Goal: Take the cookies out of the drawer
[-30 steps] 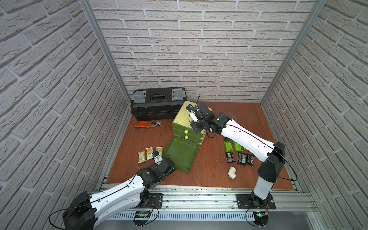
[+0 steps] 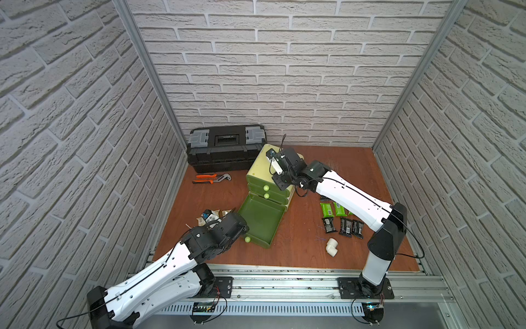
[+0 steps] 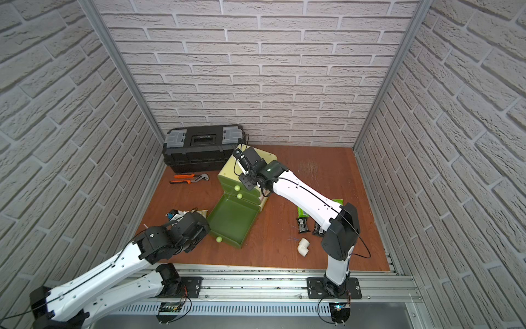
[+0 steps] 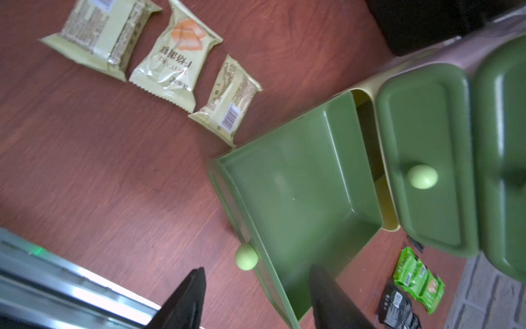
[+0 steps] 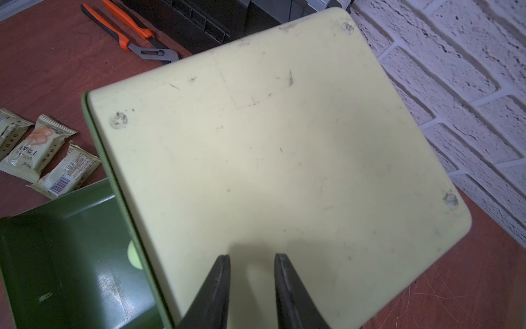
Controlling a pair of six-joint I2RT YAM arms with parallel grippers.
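A green drawer (image 4: 290, 186) is pulled out at the bottom of the cream cabinet (image 5: 285, 164), and its floor is bare. Three cream cookie packets (image 4: 175, 54) lie on the table just left of the drawer. My left gripper is open above the drawer's front edge and round pale knob (image 4: 246, 256), with nothing between its fingers. Over the cabinet's top hovers my right gripper, its fingers partly apart and empty. Two more green drawer fronts above are closed, each with a pale knob.
Orange-handled pliers (image 2: 212, 178) and a black toolbox (image 2: 225, 148) stand at the back left. On the right lie green packets (image 4: 419, 279), several black packets (image 2: 345, 227) and a white pipe elbow (image 2: 331, 246).
My left arm has risen, and its gripper has moved well up and slightly left, now covering more of the cookie packets in the top left view. The right arm and drawer look unmoved.
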